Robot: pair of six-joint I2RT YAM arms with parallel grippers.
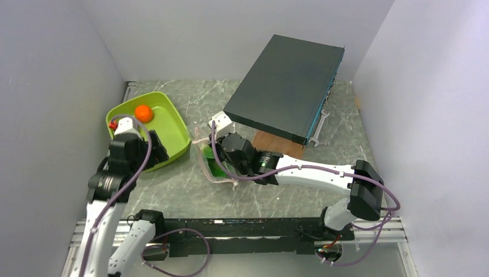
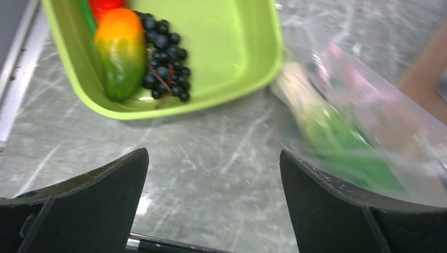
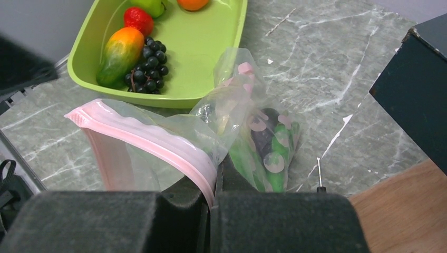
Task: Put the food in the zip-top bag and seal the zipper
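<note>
The clear zip top bag [image 3: 253, 126] with its pink zipper band lies on the counter, mouth spread toward the left. Green and dark purple food [image 3: 277, 142] shows through its plastic. My right gripper is shut on the edge of the bag's opening. Over the near side of the green bin [image 1: 179, 133] hangs my left gripper [image 1: 158, 153], open with nothing between its fingers. Inside the bin are a mango-like fruit [image 3: 120, 57], black grapes [image 3: 149, 68], a red strawberry [image 3: 138, 20], a green pepper or apple [image 3: 150, 6] and an orange [image 1: 143, 113].
A big dark box [image 1: 285, 86] leans over a wooden board [image 1: 277, 144] at the right, with a wrench [image 1: 319, 128] beside it. A thin screwdriver [image 3: 320, 176] lies near the bag. Bare counter lies in front of the bin.
</note>
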